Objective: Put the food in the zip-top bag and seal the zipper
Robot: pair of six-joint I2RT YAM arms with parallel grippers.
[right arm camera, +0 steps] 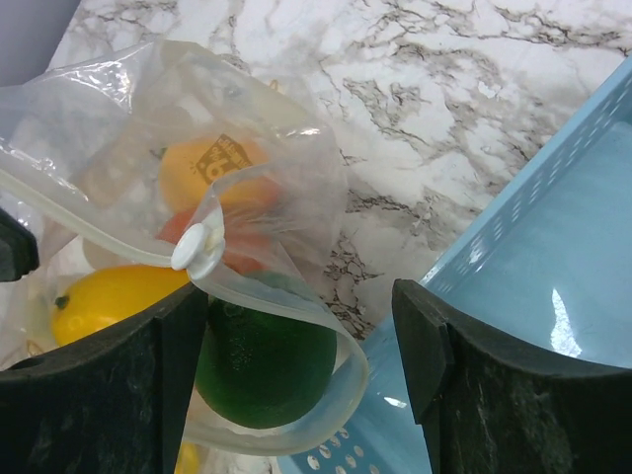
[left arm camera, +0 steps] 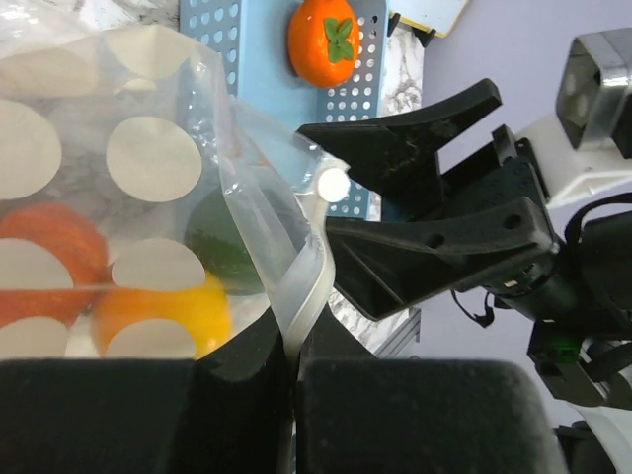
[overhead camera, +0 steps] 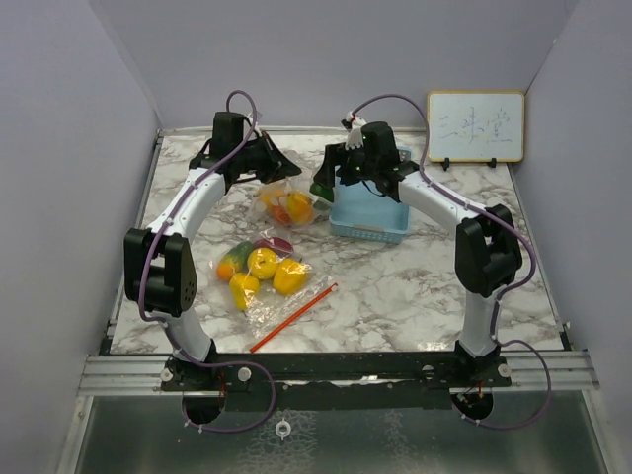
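Observation:
My left gripper (overhead camera: pixel 293 168) is shut on the rim of the clear zip top bag (left arm camera: pixel 148 79), holding its mouth up. A white slider (right arm camera: pixel 199 247) sits on that rim. Orange and yellow food (overhead camera: pixel 291 205) lies inside the bag. A dark green rounded food (right arm camera: pixel 267 360) is just within the open mouth. My right gripper stands open at the mouth, its fingers (right arm camera: pixel 449 365) spread with the green food showing between them. Contact between those fingers and the bag is hard to judge.
A blue basket (overhead camera: pixel 367 231) stands right of the bag, with an orange fruit (left arm camera: pixel 321 41) in it. In front lies another clear bag (overhead camera: pixel 267 314) filled with several foods, a red stick (overhead camera: pixel 293 317) beside it. The table's front right is clear.

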